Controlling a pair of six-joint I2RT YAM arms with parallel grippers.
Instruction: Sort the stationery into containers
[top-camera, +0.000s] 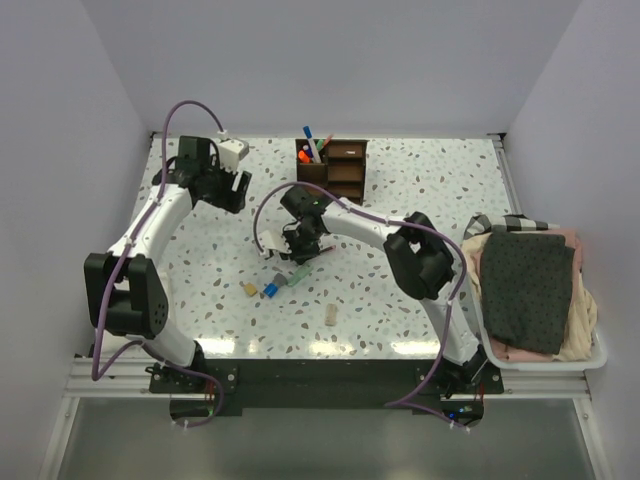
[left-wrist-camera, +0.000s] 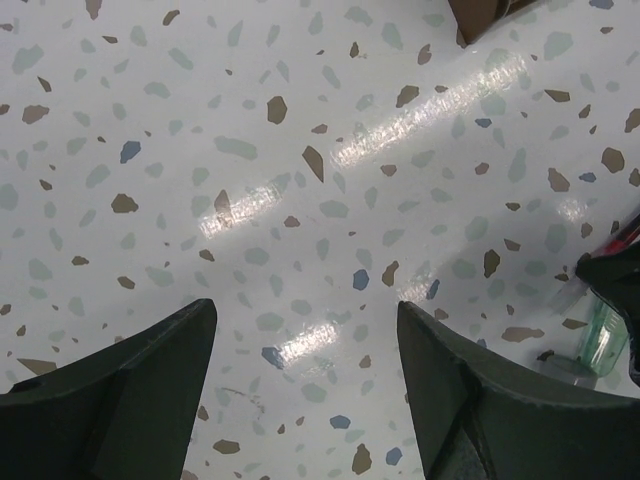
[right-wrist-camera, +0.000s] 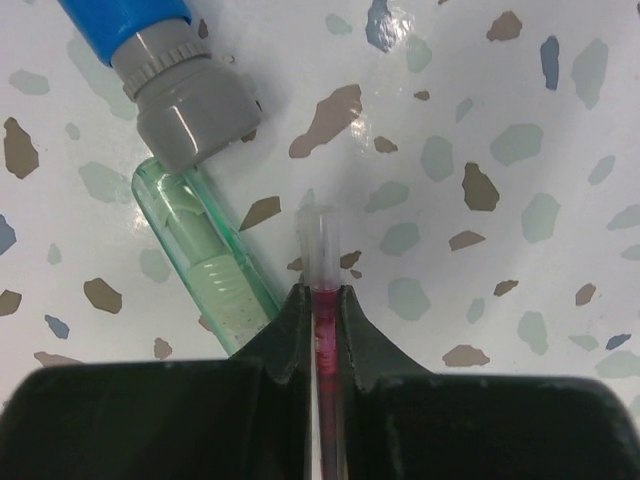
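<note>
A thin dark-red stick with a clear end (right-wrist-camera: 322, 250), likely a pen or lead tube, lies between the fingertips of my right gripper, which is shut on it low over the table. Left of it rest a green translucent piece (right-wrist-camera: 205, 255) and a blue bottle with a grey cap (right-wrist-camera: 195, 110). From above, the blue bottle (top-camera: 271, 290) and a yellow block (top-camera: 250, 289) show near the table's middle, and a pale eraser-like block (top-camera: 331, 314) sits nearer the front. My left gripper hangs open and empty over bare table at the left.
A brown compartment organizer (top-camera: 346, 172) stands at the back, with several pens in its left section. A white basket with folded cloths (top-camera: 527, 290) is at the far right. The table's right half is mostly clear.
</note>
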